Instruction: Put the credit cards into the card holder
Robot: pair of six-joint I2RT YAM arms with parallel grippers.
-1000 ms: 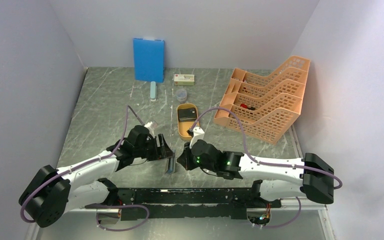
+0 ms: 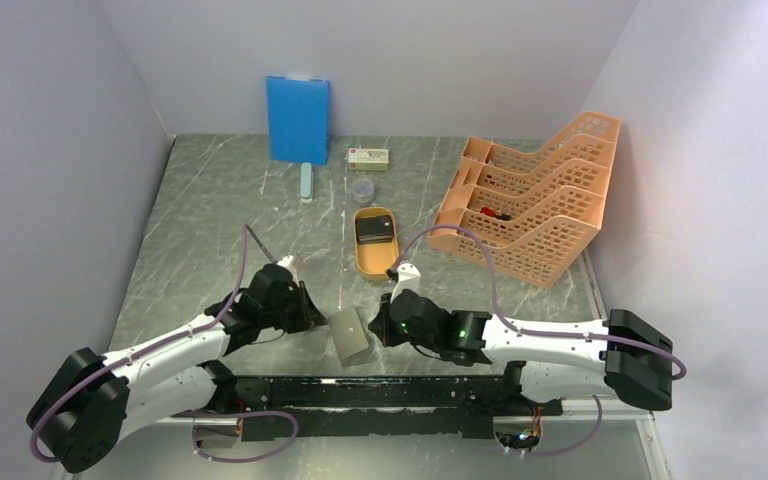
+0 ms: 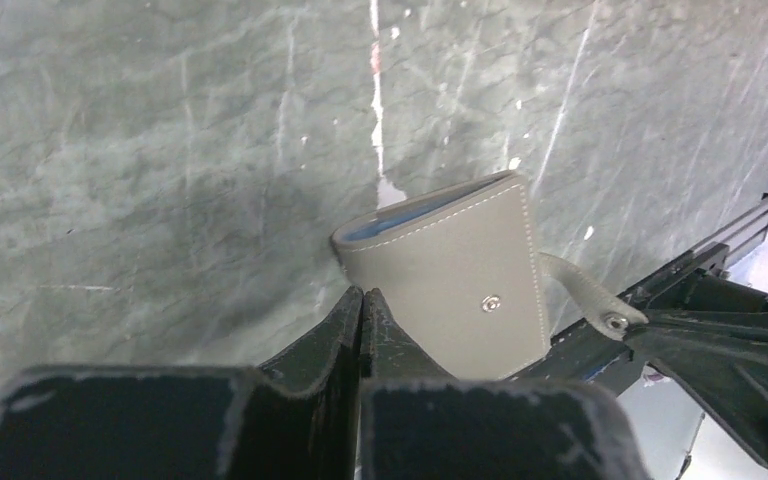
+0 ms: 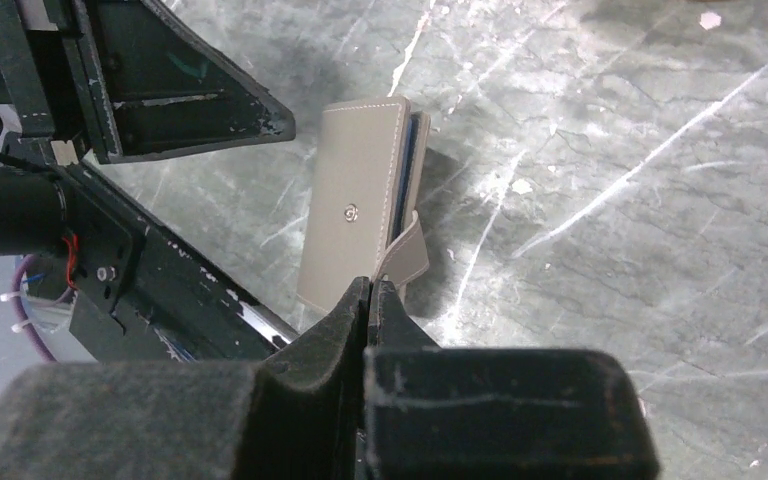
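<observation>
The grey-beige card holder lies on the table between the two grippers, snap side up, and its slightly parted edge shows a dark blue inside. My left gripper is shut at the holder's side, with nothing visible between its fingers. Seen from the right wrist, that gripper's tip ends just short of the holder. My right gripper is shut beside the holder's strap. In the left wrist view the strap's snap end overlaps the right fingers; whether they pinch it is unclear. No loose credit card shows.
Behind the grippers stands an orange tray with a black item in it. A peach file rack fills the right side. A small box, a clear cup and a blue folder are farther back. Open table lies to the left.
The holder was standing on edge at the left gripper's fingers and now lies over on its face. The left gripper has drawn back leftward and shut; the right one has shifted slightly right.
</observation>
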